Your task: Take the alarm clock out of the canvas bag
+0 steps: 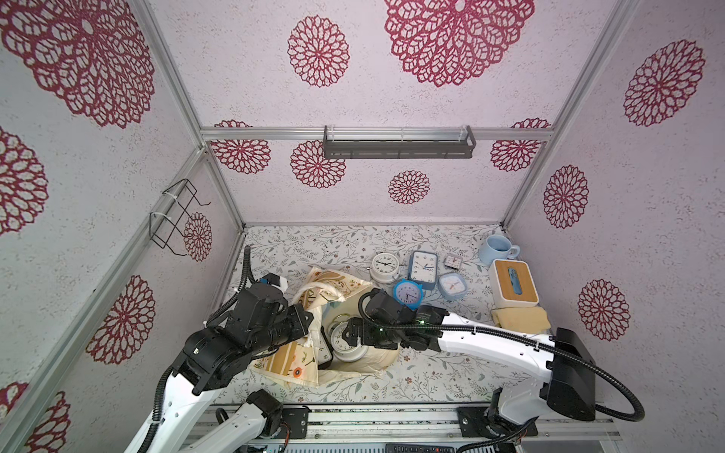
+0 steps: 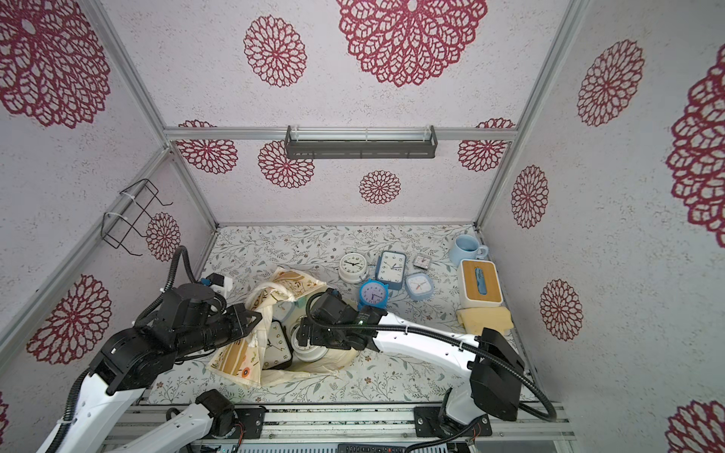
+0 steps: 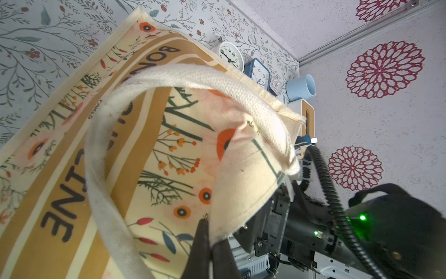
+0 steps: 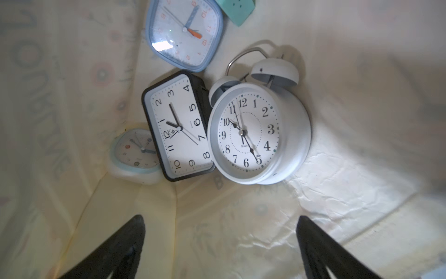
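The cream canvas bag (image 1: 290,362) lies open at front left. Inside, seen in the right wrist view, are a white twin-bell alarm clock (image 4: 260,134), a black square clock (image 4: 178,130), a blue clock (image 4: 185,32) and a round clock (image 4: 134,153). My right gripper is open above them, holding nothing. My left gripper is shut at the bag's flap (image 3: 241,195), pinching the fabric as far as shows, beside a white strap (image 3: 102,153).
Several clocks (image 1: 423,265) stand behind the bag. A blue mug (image 1: 494,249), a tissue box (image 1: 513,275) and a folded yellow cloth (image 1: 521,319) line the right side.
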